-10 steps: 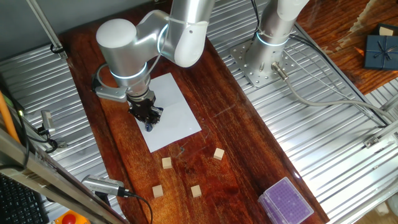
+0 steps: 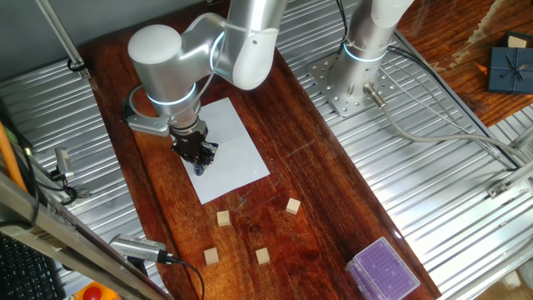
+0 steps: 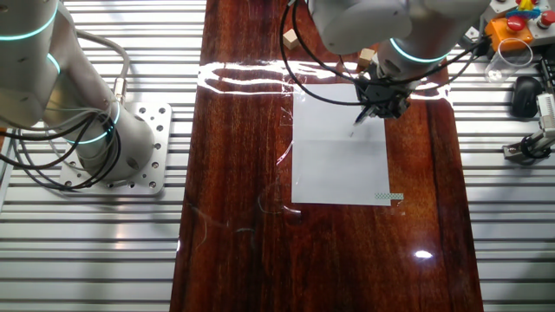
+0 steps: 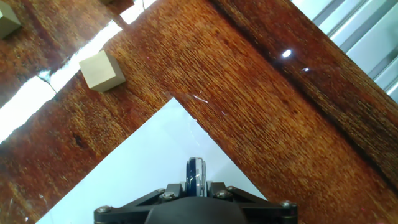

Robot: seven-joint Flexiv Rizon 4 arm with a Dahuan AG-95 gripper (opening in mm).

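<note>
My gripper (image 2: 200,157) hangs over the left part of a white sheet of paper (image 2: 237,154) lying on the dark wooden table. In the wrist view, a slim dark and silver rod, seemingly a pen (image 4: 196,176), stands between the closed fingers. Its pale tip points down at the paper (image 3: 338,173) in exterior view 2; whether it touches the sheet I cannot tell. No marks are clearly visible on the paper. Part of the sheet is hidden beneath the arm.
Several small wooden cubes stand beyond one short side of the paper, among them a cube (image 2: 293,206) and another cube (image 4: 102,71). A purple box (image 2: 385,271) sits at the table's corner. Patterned tape (image 3: 389,197) lies on one paper corner. Bare wood surrounds the sheet.
</note>
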